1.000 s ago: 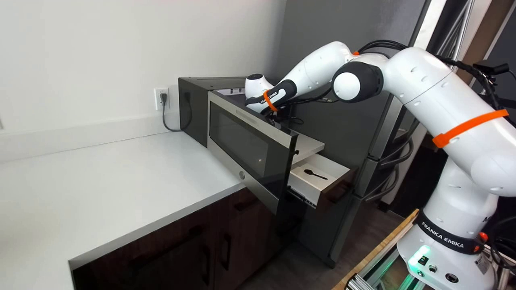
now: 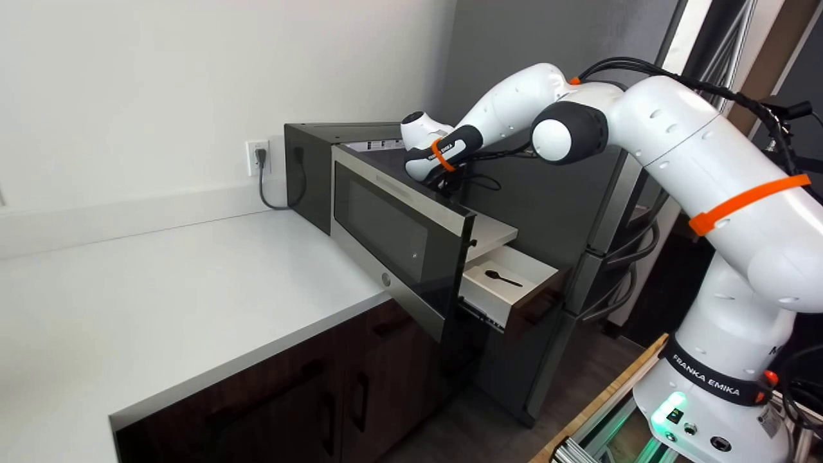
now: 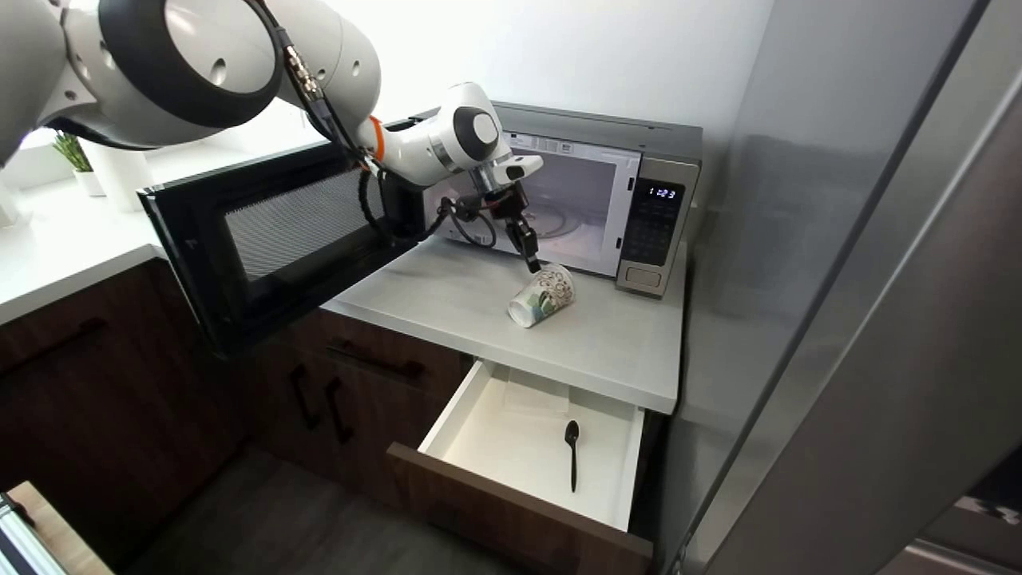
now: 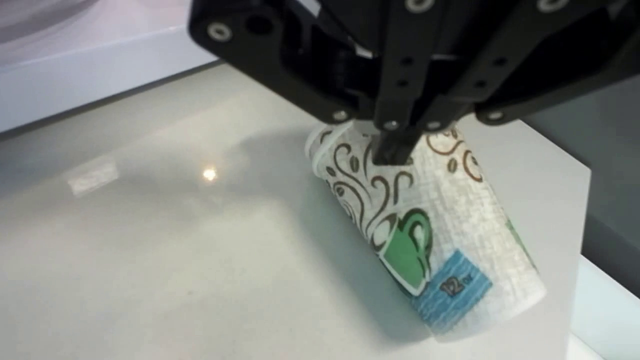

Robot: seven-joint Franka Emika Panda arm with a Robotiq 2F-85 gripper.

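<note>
A patterned paper cup [image 3: 544,295] lies on its side on the counter in front of the microwave. In the wrist view, the cup [image 4: 447,210] shows brown swirls, a green mug print and a blue label. My gripper [image 3: 532,263] points down at the cup's upper part, its fingers drawn together. From the wrist camera, the gripper overlaps the cup's side with no cup wall visible between its fingertips; whether it touches the cup I cannot tell. In exterior view 1 the open microwave door [image 2: 401,239] hides the cup and fingertips.
Behind the cup the microwave [image 3: 661,220] stands open, its door [image 3: 287,239] swung out to the left. Below the counter [image 3: 431,287], a white drawer [image 3: 508,450] is pulled out with a black spoon [image 3: 572,455] inside. A refrigerator [image 3: 814,239] bounds the right side.
In exterior view 1 the hand has shifted a little to the right and slightly up, tilting as it moved. The microwave door, drawer and spoon stay where they were.
</note>
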